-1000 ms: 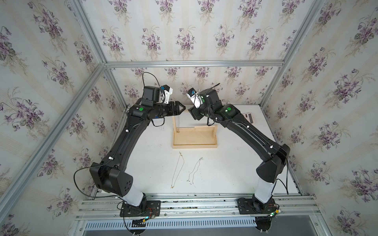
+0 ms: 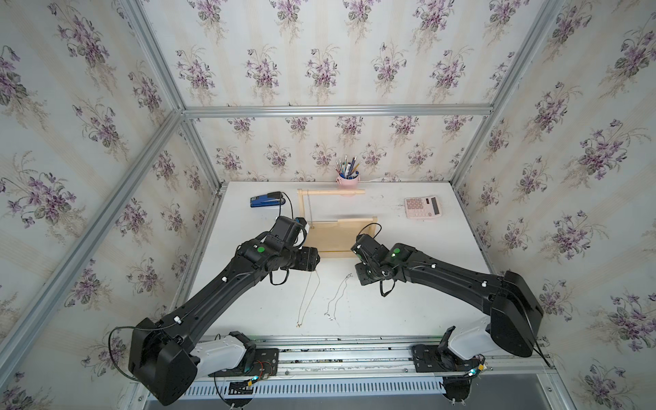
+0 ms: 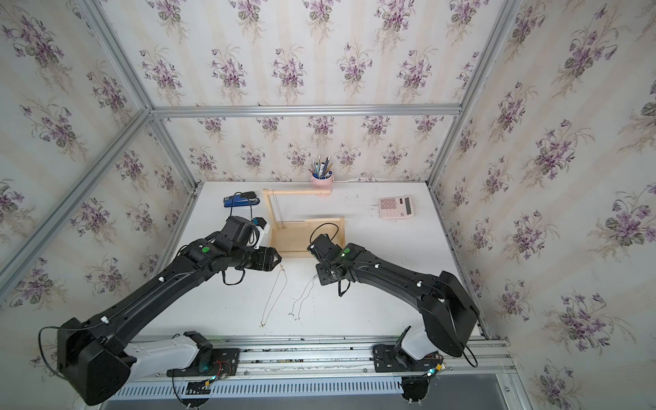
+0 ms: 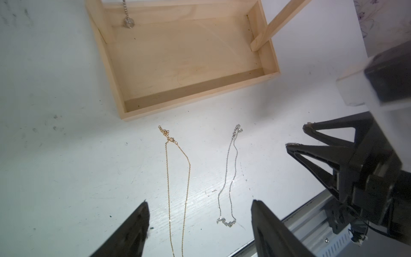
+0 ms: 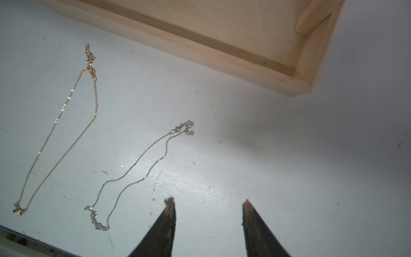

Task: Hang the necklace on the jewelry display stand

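Note:
A gold necklace (image 5: 95, 107) and a silver necklace (image 5: 143, 176) lie looped on the white table in front of the wooden display stand (image 5: 192, 45). A chain with a round pendant (image 4: 128, 22) hangs at the stand's left part. My left gripper is open above the necklaces, nothing between its fingers. My right gripper hangs over the table right of the silver necklace, its fingers parted and empty; in the left wrist view it shows at the right.
A blue stapler (image 2: 265, 201) is at back left, a pink cup of pens (image 2: 347, 179) at back centre, a pink calculator (image 2: 422, 207) at back right. Both table sides are clear.
Both arms have come down from high over the stand toward the necklaces at the front, the right gripper lower and farther forward. The necklaces lie unchanged.

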